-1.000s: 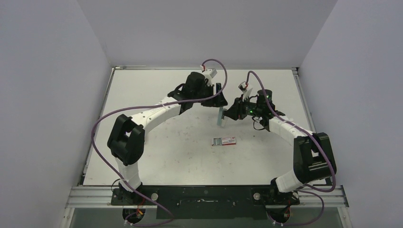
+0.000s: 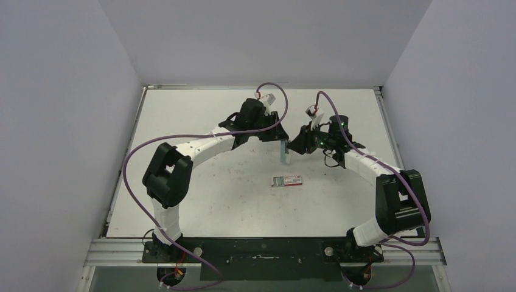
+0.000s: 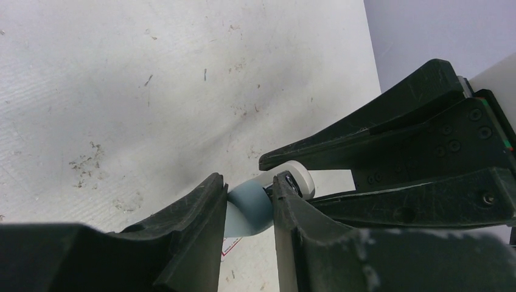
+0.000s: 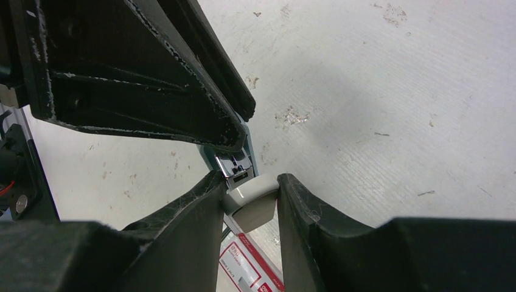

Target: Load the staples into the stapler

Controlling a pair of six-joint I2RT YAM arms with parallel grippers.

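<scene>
The pale blue and white stapler [image 2: 283,155] is held up between both grippers at mid-table. My right gripper [image 2: 292,146] is shut on its white end [image 4: 249,201]. My left gripper [image 2: 280,135] is at its other side; in the left wrist view its fingertips [image 3: 207,201] press close round the pale blue end [image 3: 249,210], though how far they are shut is unclear. A metal part of the stapler shows beneath the left gripper's fingers in the right wrist view. The red-and-white staple box [image 2: 286,180] lies on the table below the stapler.
The white table [image 2: 201,213] is otherwise clear, with free room left and in front. Grey walls stand at the back and sides, and both arms reach in from the left and right to the middle.
The left arm has shifted slightly down the view, and the stapler has moved a little with it. The right arm is nearly still; the staple box has not moved.
</scene>
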